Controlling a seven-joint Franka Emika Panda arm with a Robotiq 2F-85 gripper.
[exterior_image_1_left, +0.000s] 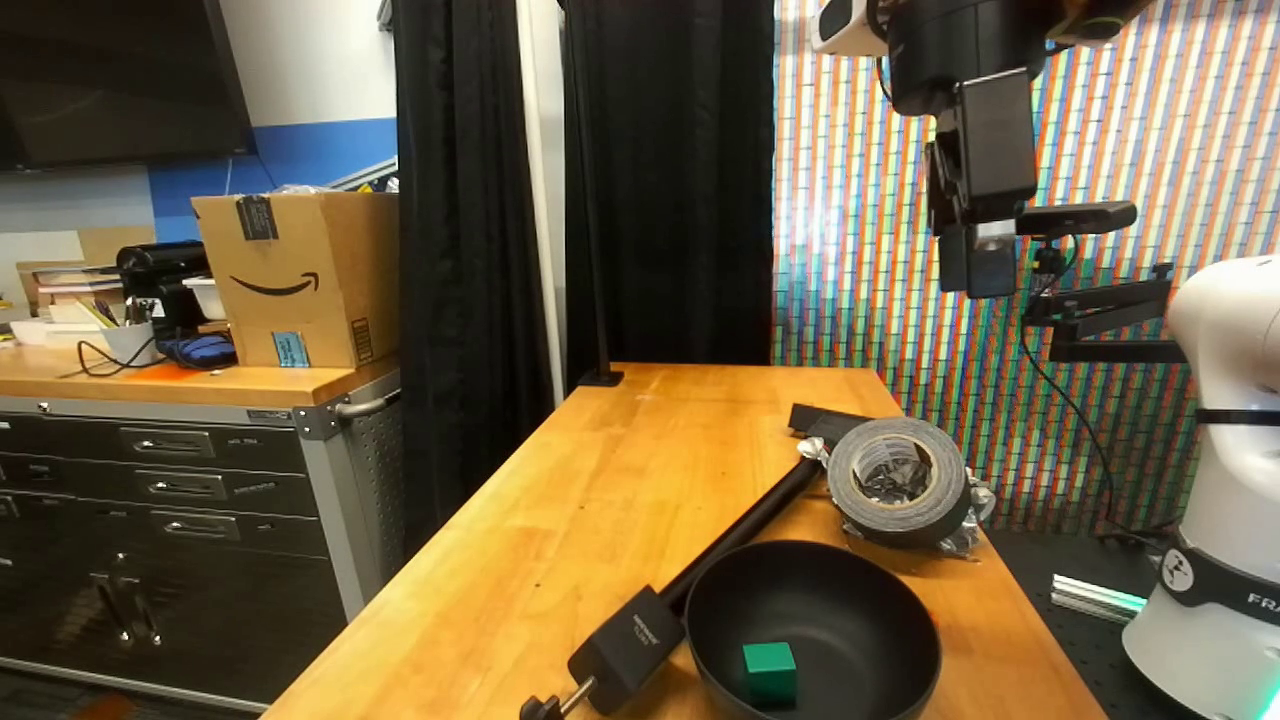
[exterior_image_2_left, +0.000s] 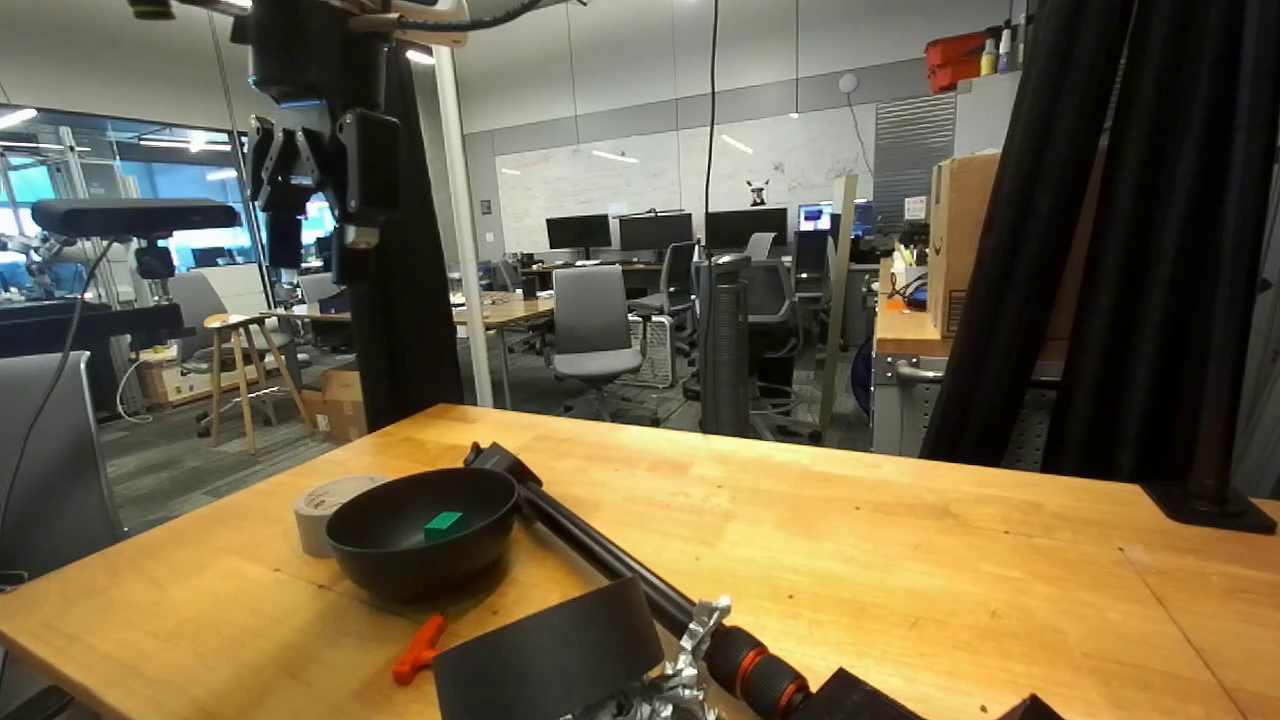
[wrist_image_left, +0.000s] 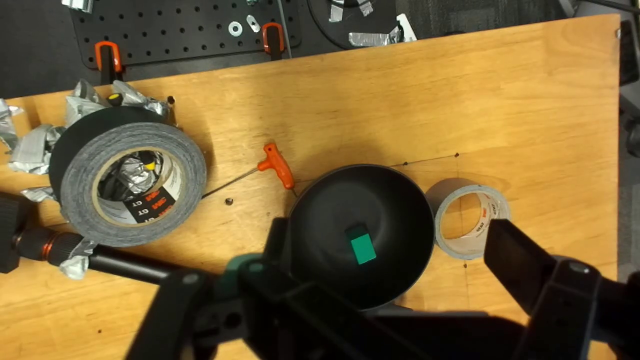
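High above the table, my gripper (exterior_image_2_left: 320, 250) hangs with its two fingers spread apart and nothing between them. A black bowl (wrist_image_left: 318, 210) stands upright on the wooden table, and inside it rests a green block (wrist_image_left: 363, 249). From the wrist view, the bowl lies below the gap between the fingers, its near left part hidden by the gripper. A large roll of dark tape (exterior_image_1_left: 873, 520) leans on crumpled silver tape farther along the table. The smaller grey tape roll (wrist_image_left: 501, 207) lies close beside the bowl.
A black pole (exterior_image_2_left: 588, 540) runs across the table close to the bowl. An orange-handled hex key (wrist_image_left: 276, 163) lies between the bowl and the large tape. Bare wood (exterior_image_2_left: 900, 540) spreads over the table's other side, beyond the pole.
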